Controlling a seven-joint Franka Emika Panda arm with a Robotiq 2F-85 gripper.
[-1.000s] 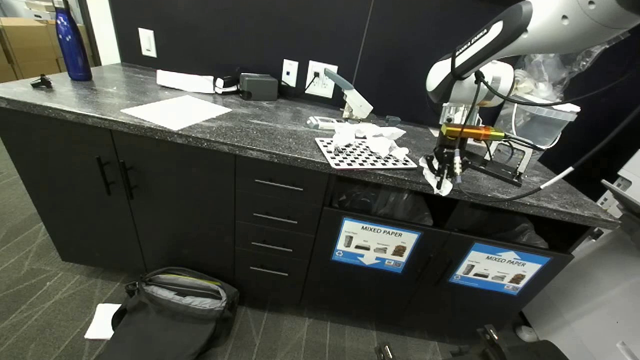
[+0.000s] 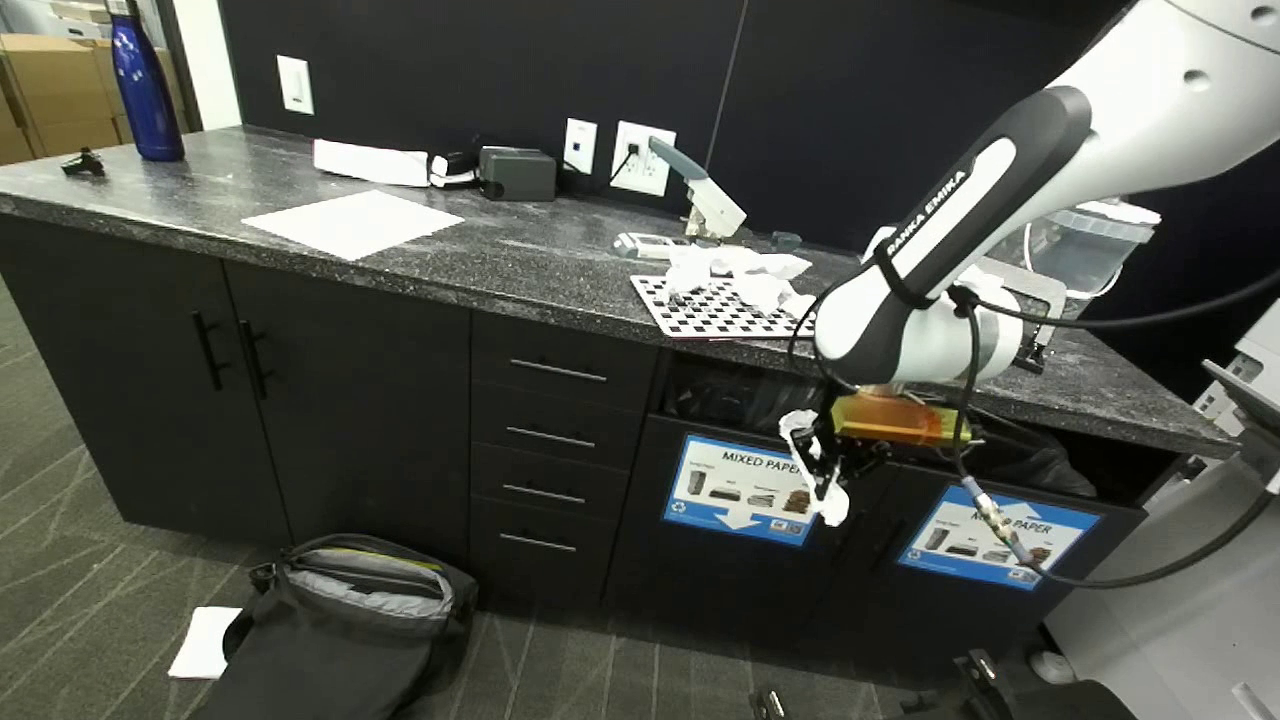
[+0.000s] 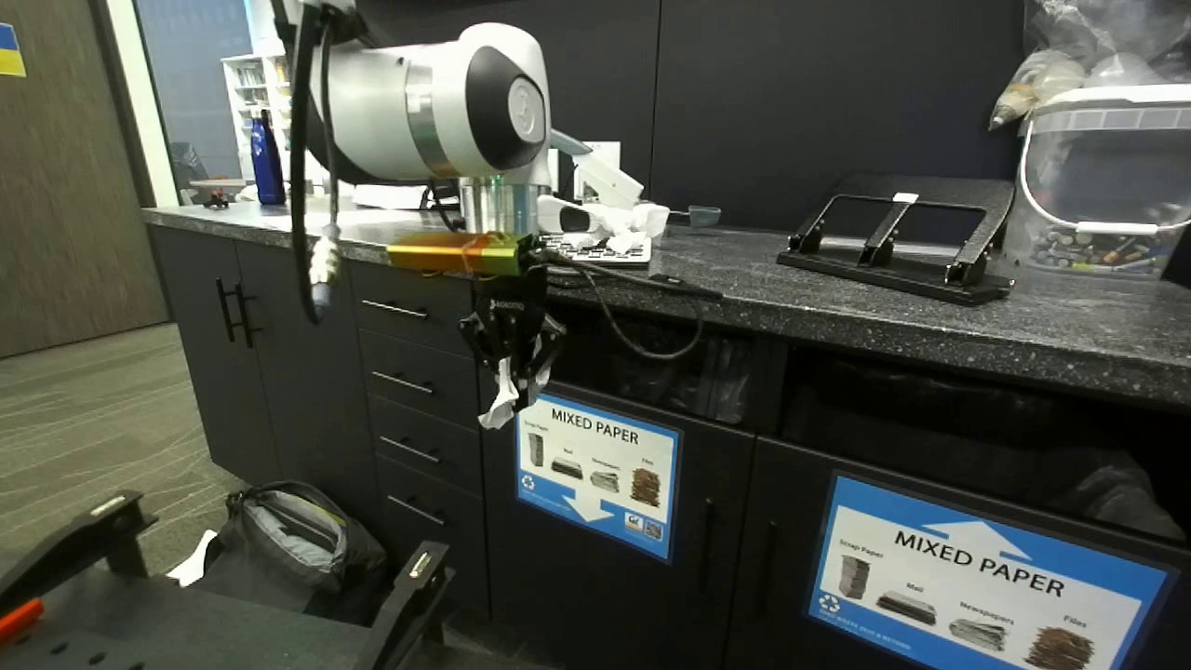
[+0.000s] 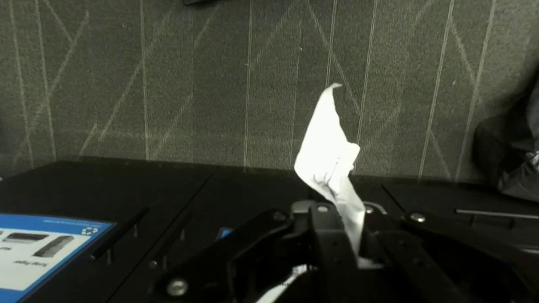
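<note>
My gripper [image 3: 515, 391] is shut on a crumpled white paper [image 3: 499, 404], which sticks out on both sides of the fingers. In exterior view 1 the paper [image 2: 830, 498] hangs below countertop level, in front of the cabinet's left mixed paper sign [image 2: 738, 492]. From the wrist view, a pointed flap of the paper [image 4: 326, 146] juts past the fingertips, over the carpet. More crumpled white paper [image 2: 768, 286] lies on a white grid board [image 2: 708, 314] on the counter.
Open bin slots [image 3: 971, 435] run under the counter edge above the two signs. A laptop stand [image 3: 893, 240] and a clear bucket [image 3: 1105, 201] stand on the counter. A black bag [image 2: 348, 624] lies on the floor at left.
The arm has come down and to the left in exterior view 1, with the paper still held. It has gone from counter-edge height to below the countertop, in front of the cabinet.
</note>
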